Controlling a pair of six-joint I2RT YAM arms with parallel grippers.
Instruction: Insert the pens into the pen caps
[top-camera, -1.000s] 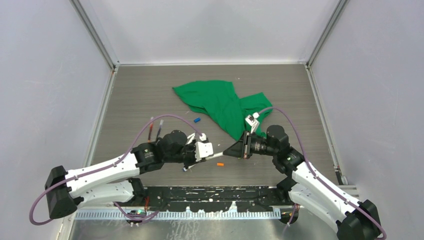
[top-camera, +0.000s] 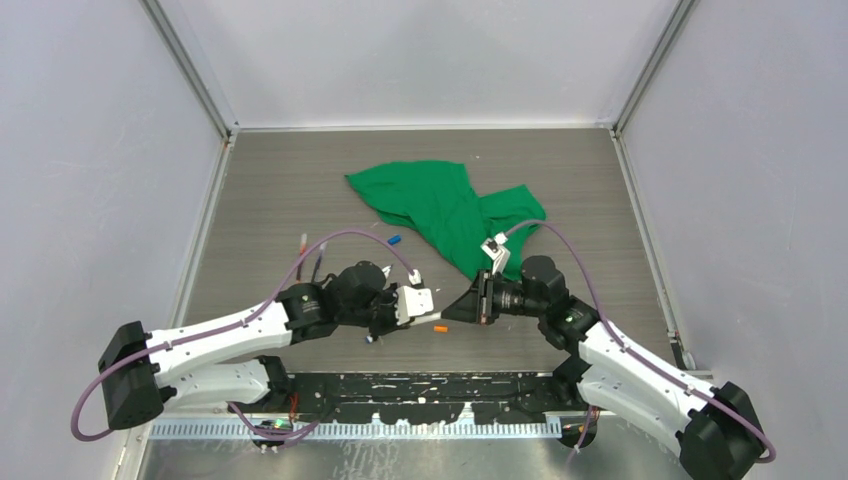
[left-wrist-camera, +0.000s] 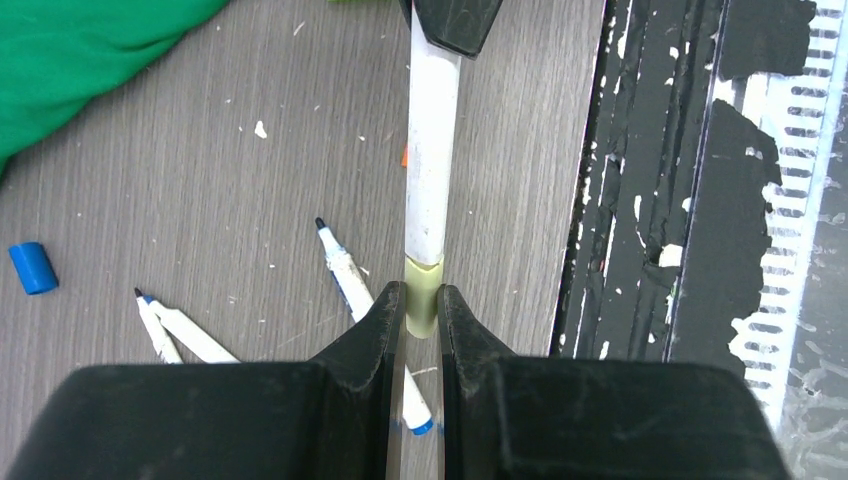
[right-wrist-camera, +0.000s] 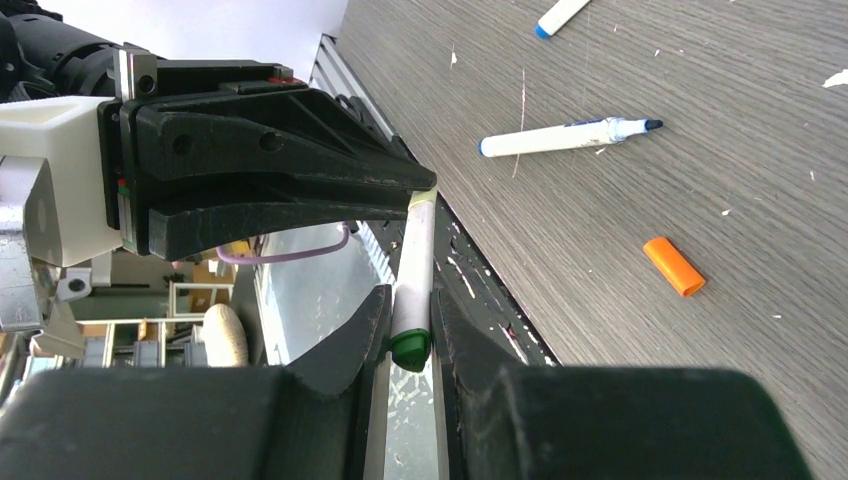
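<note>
A white pen (left-wrist-camera: 432, 150) spans the gap between my two grippers. My right gripper is shut on its green end. At the other end, a pale yellow-green piece (left-wrist-camera: 422, 285) lies between the fingertips of my left gripper. Those fingers flank it closely on both sides, but whether they press on it is unclear. On the table lie an uncapped blue pen (right-wrist-camera: 560, 136), an orange cap (right-wrist-camera: 674, 266) and a blue cap (left-wrist-camera: 34, 268). Two more pens (left-wrist-camera: 185, 330) rest partly behind the left gripper in its wrist view.
A crumpled green cloth (top-camera: 430, 200) covers part of the table's back middle. Two more pens, one orange (top-camera: 302, 246) and one dark (top-camera: 318, 262), lie left of centre. The table's right side is bare. A black strip (top-camera: 440, 388) runs along the front edge.
My left gripper has shifted slightly right along the pen. The right gripper has come a little left and toward the front, so the two grippers stand closer together.
</note>
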